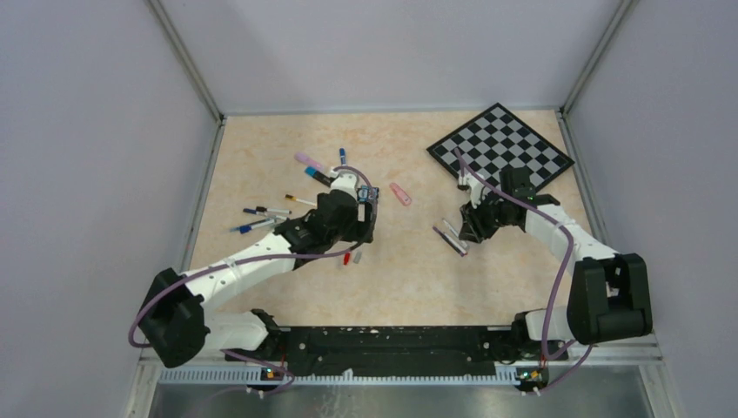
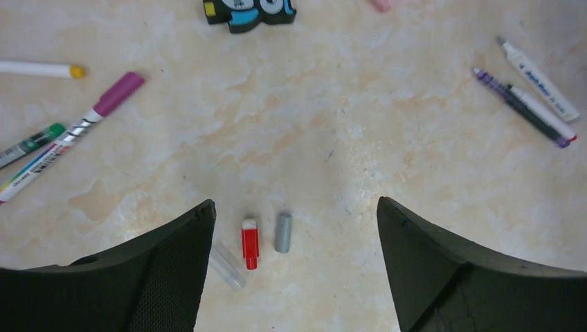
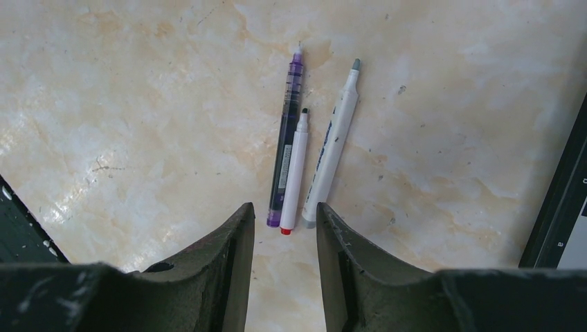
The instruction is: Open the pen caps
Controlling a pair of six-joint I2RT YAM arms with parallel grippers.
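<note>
Three uncapped pens lie together on the right: a purple pen, a thin white marker and a thicker white marker. My right gripper hangs just over their lower ends, fingertips apart, nothing seen held. My left gripper is open above loose caps: a red one, a grey one and a clear one. Several other pens, among them a magenta-capped marker, lie on the left.
A checkerboard lies at the back right. A pink item and a dark cartoon-figure item lie mid-table. The front middle is clear.
</note>
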